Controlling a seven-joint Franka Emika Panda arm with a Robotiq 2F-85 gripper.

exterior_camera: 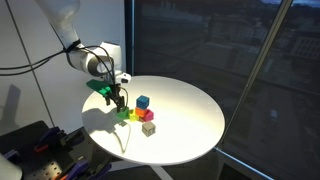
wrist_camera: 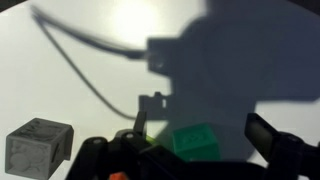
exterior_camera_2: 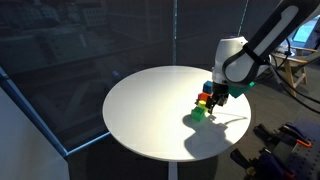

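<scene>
A white arm reaches over a round white table, and its dark gripper (exterior_camera: 120, 102) hangs just above the green cube (exterior_camera: 122, 114). In the wrist view the fingers stand wide apart, and the green cube (wrist_camera: 195, 142) shows between and beyond the fingertips of my gripper, not gripped. Beside the green cube is a yellow block (exterior_camera: 132, 116), partly hidden behind a finger in the wrist view. From the other side, the green cube (exterior_camera_2: 198, 114) sits nearest the table's front, close to the gripper.
Close by are an orange block (exterior_camera: 140, 112), a pink-red block (exterior_camera: 148, 115) and a blue cube (exterior_camera: 143, 102). A grey-brown cube (wrist_camera: 38, 148) lies apart from them. The table's right side (exterior_camera: 190, 115) is bare.
</scene>
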